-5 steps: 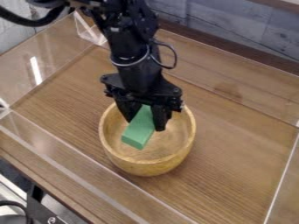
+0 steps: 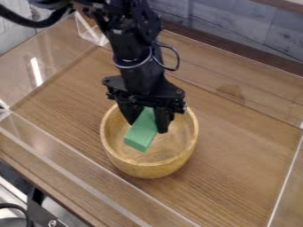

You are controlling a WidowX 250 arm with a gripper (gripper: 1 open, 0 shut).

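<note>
My black gripper [image 2: 144,113] hangs from the top centre of the camera view, its lower end over a round yellow bowl [image 2: 178,155]. It is shut on a green object [image 2: 141,134], which it holds tilted inside the bowl's outline. The fingertips are partly hidden by the object, and whether the object touches the bowl's bottom I cannot tell.
The wooden table [image 2: 236,168] is bare to the left and right of the bowl. A pale marbled wall [image 2: 236,35] runs along the back. Black cables lie at the lower left edge.
The arm and green object have shifted very slightly. Otherwise the scene looks the same.
</note>
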